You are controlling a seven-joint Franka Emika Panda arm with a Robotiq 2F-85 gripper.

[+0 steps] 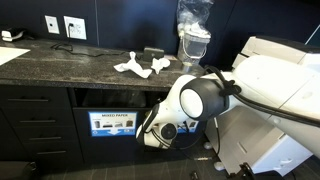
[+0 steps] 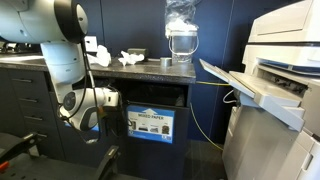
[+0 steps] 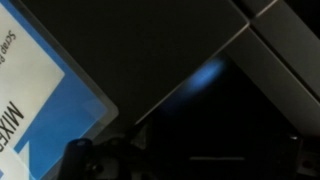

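Observation:
In the wrist view my gripper is open, its dark fingers wide apart along the bottom edge. Nothing shows between them, though the picture is very dark there. A blue and white MIXED PAPER label (image 3: 40, 90) fills the left side of that view. In the second exterior view the label (image 2: 150, 124) sits on the dark bin front (image 2: 172, 158) below the counter, with my gripper low and just left of it. Crumpled white papers (image 1: 133, 65) lie on the counter (image 1: 95, 70), above and away from the gripper.
A clear bucket (image 2: 183, 43) with plastic in it stands at the counter's end. The printer (image 2: 265, 110) is to the right, a yellow cable (image 2: 205, 128) hanging between. Drawers (image 1: 40, 120) fill the left under the counter. Some floor (image 1: 110, 172) in front is clear.

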